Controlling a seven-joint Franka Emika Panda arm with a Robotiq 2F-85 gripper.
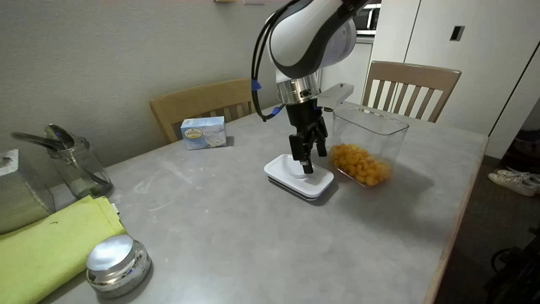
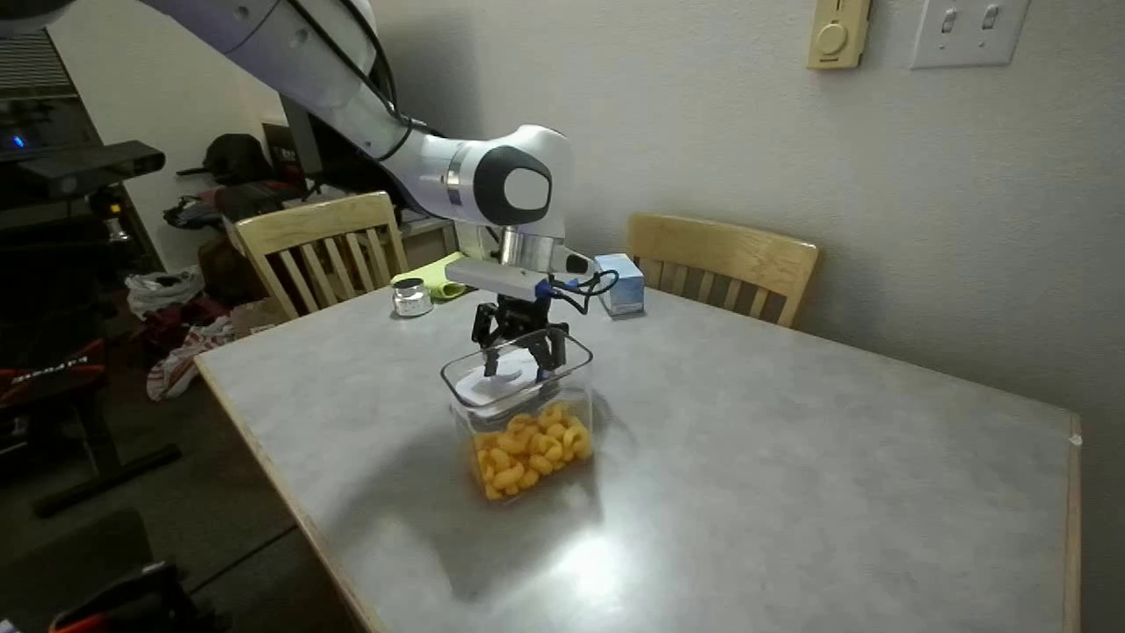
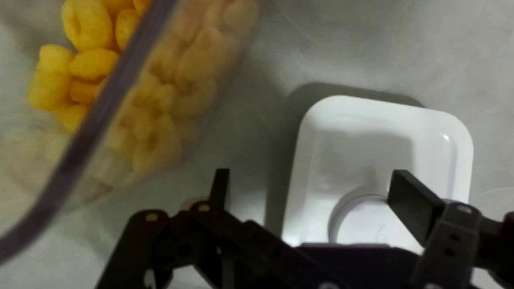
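A white rectangular lid with a round knob lies flat on the table beside a clear plastic container that holds orange-yellow puffed snacks. Low over the lid, my gripper points down and stands open. In the wrist view, one of its fingers overlaps the knob's right side, while the other finger is over the strip of table between lid and container. Nothing is gripped between them. Whether the right finger touches the knob cannot be told. The container's open rim stands close to the gripper.
A blue tea box is near the wall. At the left are a glass jar with utensils, a yellow cloth and a silver-lidded jar. Bare table lies in front of the lid.
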